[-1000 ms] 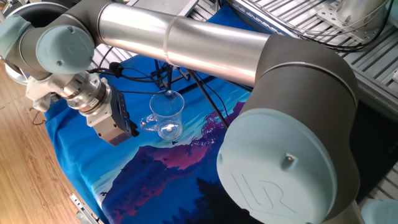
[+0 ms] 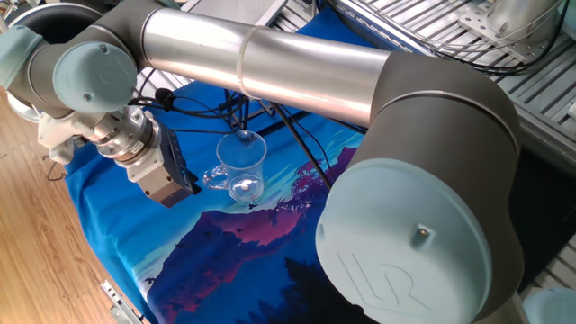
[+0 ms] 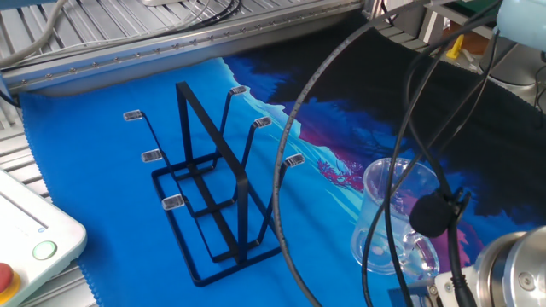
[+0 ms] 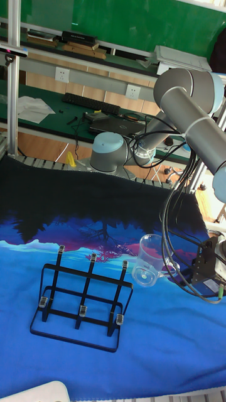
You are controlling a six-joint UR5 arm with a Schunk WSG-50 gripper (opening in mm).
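Note:
A clear cup with a handle (image 2: 241,165) stands upright on the printed cloth, its handle turned toward my gripper (image 2: 194,185). The fingertips are close to that handle; whether they touch it or reach around it cannot be made out. In exterior view 3 the cup (image 4: 148,258) is right of the black rack, and the gripper (image 4: 204,269) comes in from the right edge, low and sideways. Exterior view 2 shows the cup (image 3: 384,205) behind dangling cables, with only metal wrist parts at the bottom right. Whether the gripper is open or shut does not show clearly in any view.
A black wire rack (image 4: 83,294) with several upright prongs stands on the cloth (image 4: 154,348) beside the cup. Loose black cables (image 3: 294,136) hang from the arm across the cup's side. A white box with a red button (image 3: 30,234) lies at the table's edge.

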